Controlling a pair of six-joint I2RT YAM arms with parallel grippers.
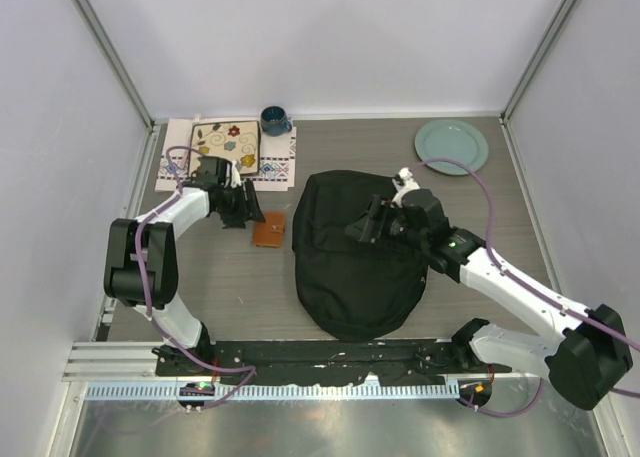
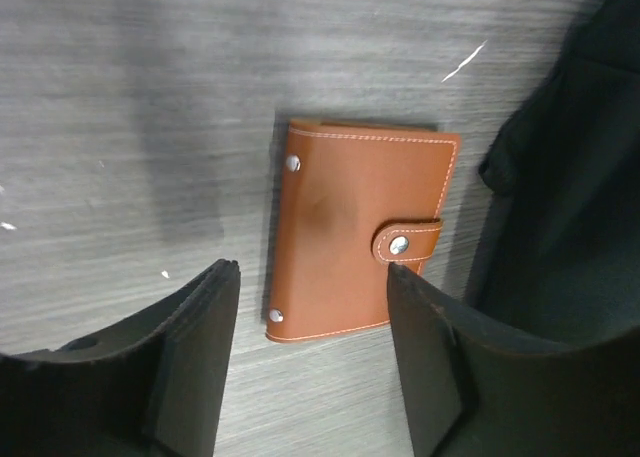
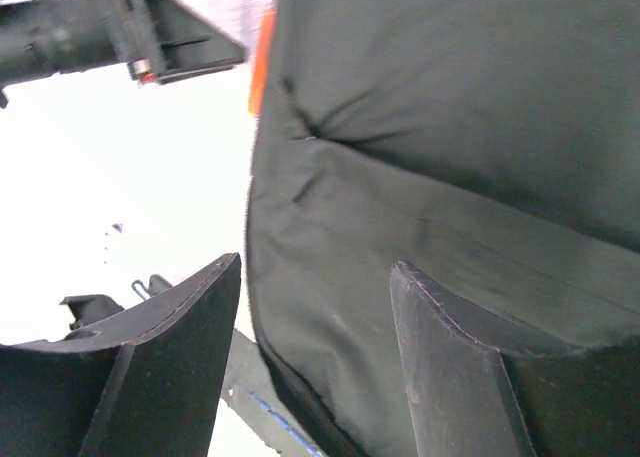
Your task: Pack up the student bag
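A brown leather notebook [image 2: 335,227] with a snap strap lies on the grey table, just left of the black bag [image 1: 355,267]. My left gripper [image 1: 243,207] hangs over the table at the notebook's upper left; in the left wrist view its fingers stand apart, partly open, with nothing held between them. My right gripper [image 1: 372,219] is open above the upper part of the bag, which fills most of the right wrist view [image 3: 450,177].
A floral-covered book [image 1: 225,137] on patterned mats [image 1: 280,172] and a blue mug [image 1: 276,127] stand at the back left. A teal plate [image 1: 451,147] lies back right. Bare table shows left and right of the bag.
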